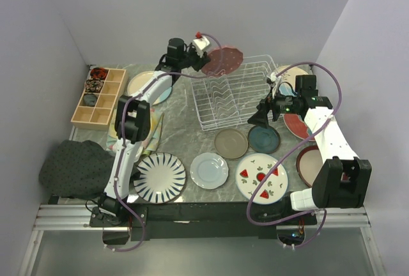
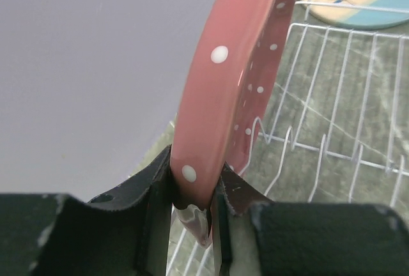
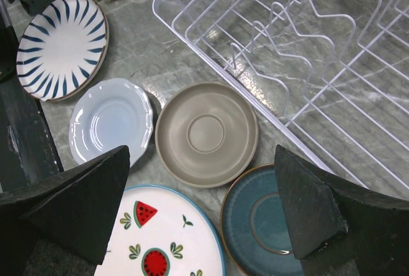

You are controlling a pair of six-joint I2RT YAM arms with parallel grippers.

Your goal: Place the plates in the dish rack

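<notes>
A pink plate with white dots (image 1: 225, 61) stands tilted at the far left end of the white dish rack (image 1: 206, 126). My left gripper is shut on its lower edge, and the plate (image 2: 208, 91) rises steeply from between the fingers, beside the bent wire dividers. Whether its bottom rests in the wires is hidden. My right gripper hangs open and empty above the plates in front of the rack. Beneath it lie a taupe plate (image 3: 206, 134), a teal plate (image 3: 259, 215), a watermelon plate (image 3: 172, 231) and a pale blue plate (image 3: 110, 119).
A blue-striped plate (image 1: 160, 177) lies at the front left. A wooden compartment box (image 1: 100, 99), a folded cloth (image 1: 153, 137) and a dark grey cloth (image 1: 78, 168) fill the left side. More plates, including a red one (image 1: 296, 124), lie right of the rack. Its middle is empty.
</notes>
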